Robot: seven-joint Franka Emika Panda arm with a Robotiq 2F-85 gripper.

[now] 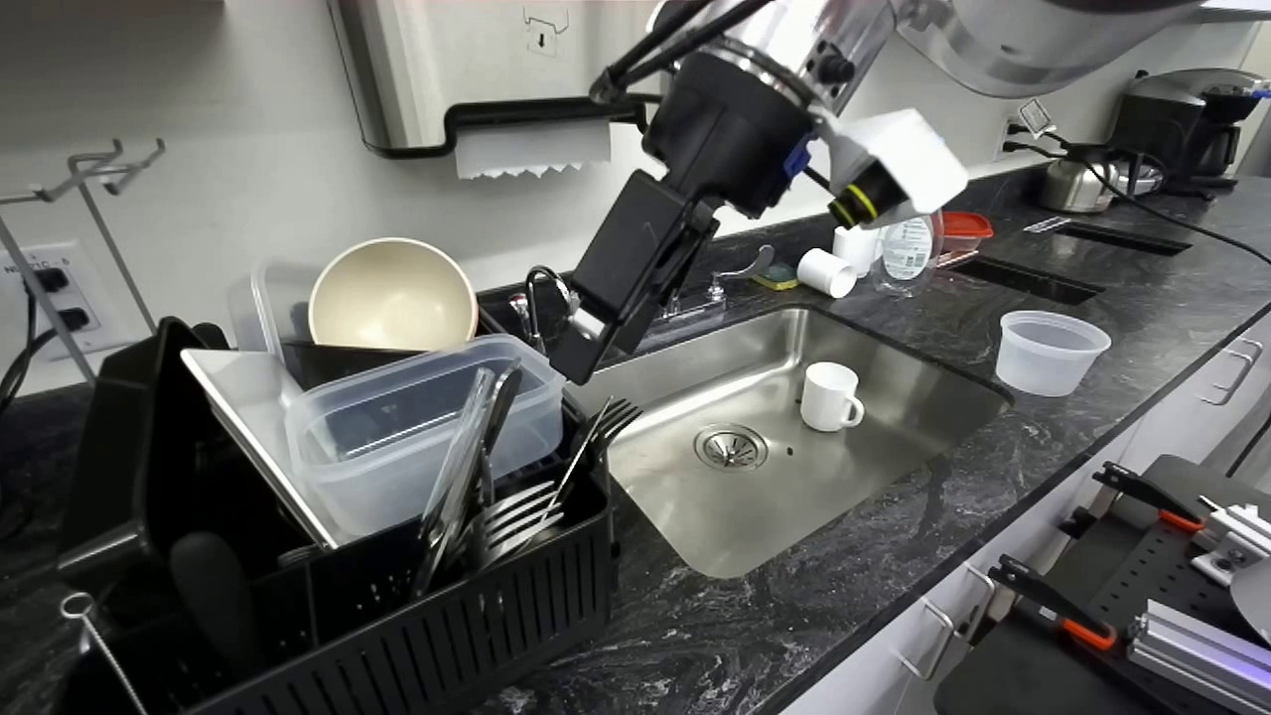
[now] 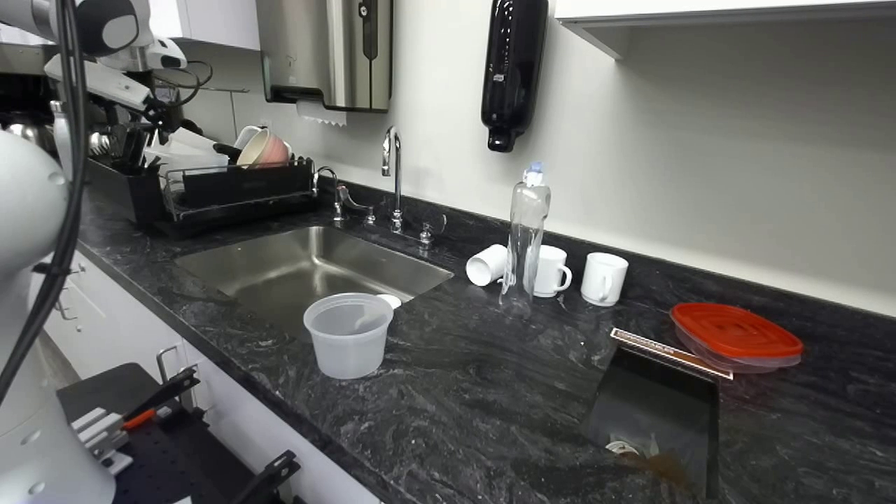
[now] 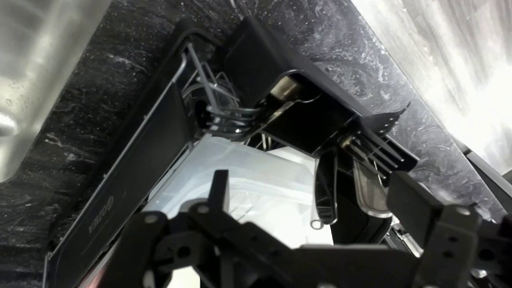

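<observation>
My gripper is open, its two dark fingers wide apart with nothing held between them. In exterior view 1 it hangs tilted above the near-left edge of the sink (image 1: 763,512), beside the dish rack (image 1: 477,643). The wrist view looks down on the rack's cutlery holder (image 3: 307,120), where forks (image 3: 379,151) and other utensils stand. A clear plastic container (image 1: 417,417) rests on the rack, and a cream bowl (image 1: 393,298) leans behind it. Inside the sink a white mug (image 1: 828,397) stands upright, right of the drain.
A translucent tub (image 1: 1051,354) sits on the counter right of the sink. At the back stand white mugs (image 2: 603,278), a clear bottle (image 2: 526,235) and a red-lidded container (image 2: 736,330). The faucet (image 2: 396,176) rises behind the sink. Counter around the tub is clear.
</observation>
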